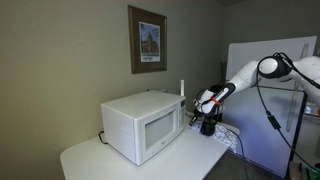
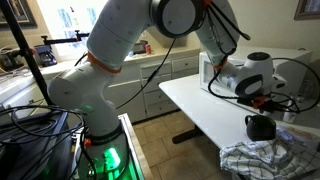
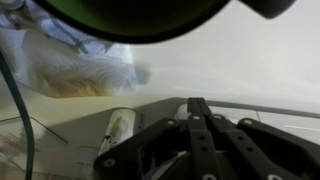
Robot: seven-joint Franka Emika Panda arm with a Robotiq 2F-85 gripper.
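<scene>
My gripper is shut in the wrist view, with nothing showing between its fingers. In exterior view 2, the gripper (image 2: 284,104) hangs at the end of the white arm, above and behind a dark pot (image 2: 260,128). The pot rests on a patterned cloth (image 2: 262,158) at the table's corner. Exterior view 1 shows the pot (image 1: 208,127) small and partly hidden near the arm's end. A large dark rounded rim, seemingly the pot (image 3: 130,35), fills the top of the wrist view, its inside greenish.
A white microwave (image 1: 147,127) stands on the white table (image 1: 190,160), left of the arm in exterior view 1. The table's middle is clear in exterior view 2. Beyond the table edge in the wrist view lies a white cylindrical object (image 3: 120,125).
</scene>
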